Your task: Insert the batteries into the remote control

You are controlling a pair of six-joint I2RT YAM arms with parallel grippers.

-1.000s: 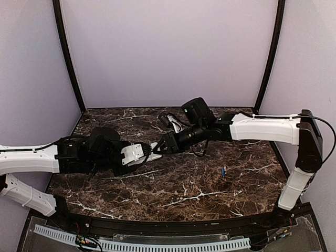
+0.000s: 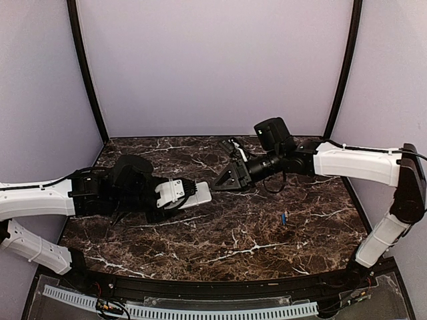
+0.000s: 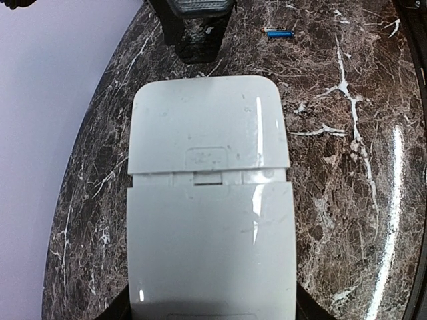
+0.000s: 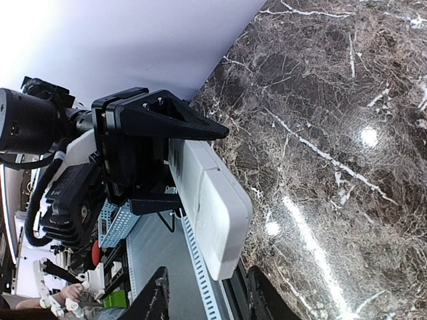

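Note:
The white remote control [image 3: 211,240] is held up off the table by my left gripper [image 2: 189,191], whose fingers grip its sides. A narrow stepped gap runs across its white face in the left wrist view, between the body and the end section [image 3: 207,123]. No battery bay shows. My right gripper is open and empty, close to the remote's free end but apart from it. Two batteries lie side by side on the table at the right: a blue one [image 3: 280,34] and one with a coppery end [image 3: 273,29].
The dark marbled tabletop [image 2: 200,250] is clear apart from the batteries. Pale walls [image 2: 213,67] stand behind and at both sides. A perforated metal strip [image 2: 220,312] runs along the front edge.
My right gripper has drawn back to the right, away from the remote's end, which now shows more fully. The left arm has shifted slightly and still holds the remote. The batteries have not moved.

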